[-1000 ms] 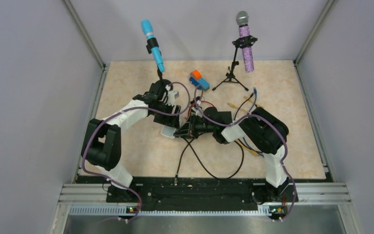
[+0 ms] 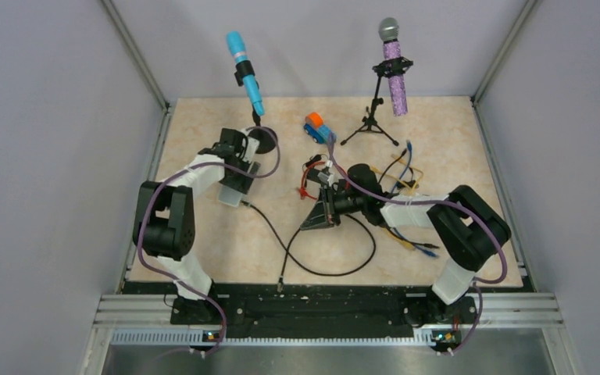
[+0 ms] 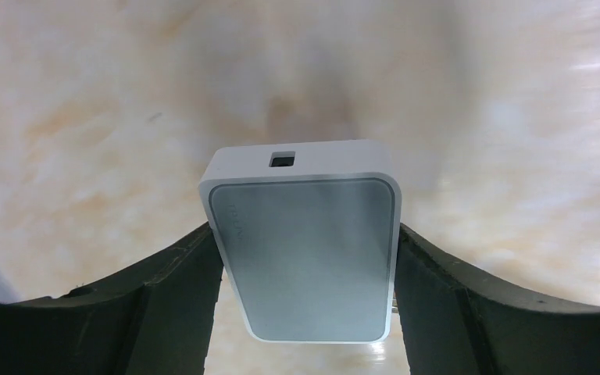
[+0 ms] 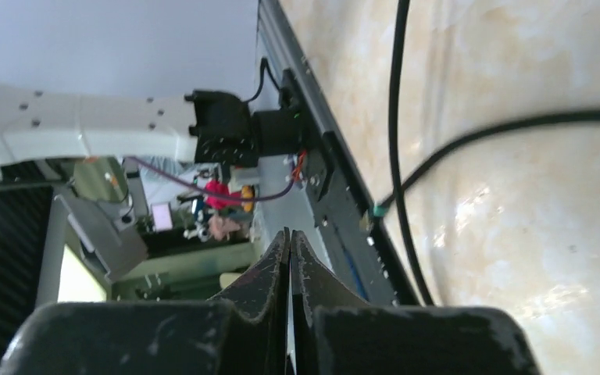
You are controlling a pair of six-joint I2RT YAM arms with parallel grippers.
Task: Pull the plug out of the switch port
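The white switch box with a grey face hangs in my left gripper, which is shut on it. In the left wrist view, both fingers press the sides of the box, and a small empty port shows in its top edge. One end of the black cable reaches the box's right edge in the top view; whether its plug sits in a port or lies just beside it, I cannot tell. My right gripper is shut with nothing between its fingertips. It hovers to the right of the box, above the cable's loop.
Loose cables crowd the right of the table. A blue and orange toy stands at the back, between a blue microphone and a purple one. The front left of the table is bare.
The left arm has carried the box left, while the right gripper has moved right and away from it. The black cable now stretches left, its end at the box.
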